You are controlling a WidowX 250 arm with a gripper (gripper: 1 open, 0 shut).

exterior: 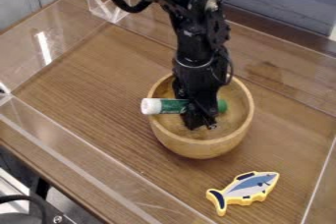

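Observation:
The black gripper (197, 110) reaches down from the top into a light wooden bowl (217, 144), over a green tube with a white end (159, 106) that lies across the bowl's left side. The fingers are at the tube; whether they have closed on it is hidden by the arm's dark body.
A yellow fish cut-out with a blue back (247, 187) lies on the wooden table (79, 90) at the front right. The table's left part is clear. A dark cable or tube shows at the bottom left edge.

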